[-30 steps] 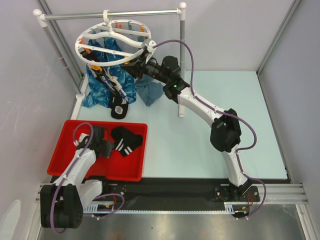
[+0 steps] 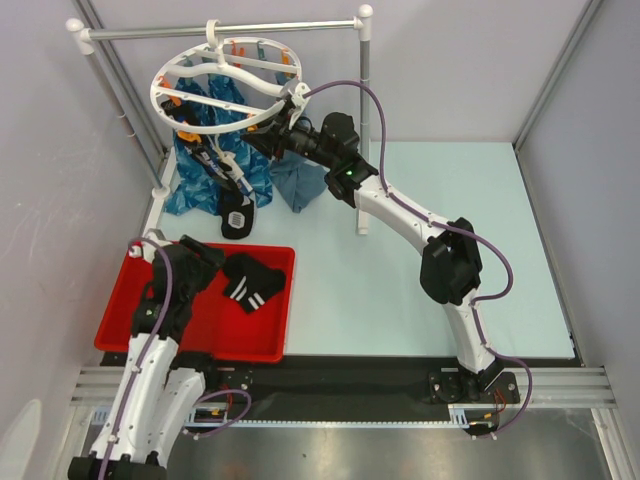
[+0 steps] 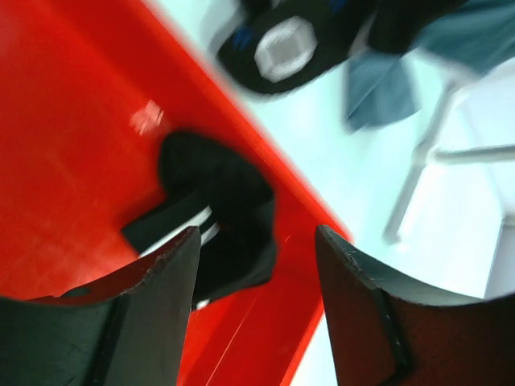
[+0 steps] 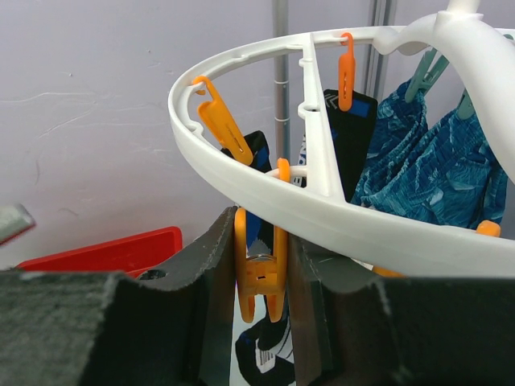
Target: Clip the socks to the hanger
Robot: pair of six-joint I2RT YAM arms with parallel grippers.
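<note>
A black sock with white stripes lies in the red bin. My left gripper is above the bin, open and empty; its wrist view shows the sock below and beyond the fingers. Up at the front of the white round hanger, my right gripper is shut on an orange clip hanging from the hanger's rim. Behind that clip hang dark socks with white and blue marks. Whether any fabric sits in the held clip, I cannot tell.
Blue shiny cloth and a grey-blue cloth hang under the hanger. Other orange clips are on its rim. A metal rack carries the hanger. The right side of the white table is free.
My left gripper has risen from low in the bin beside the sock, and its arm now looks larger. The sock stays in the bin. My right arm has not moved.
</note>
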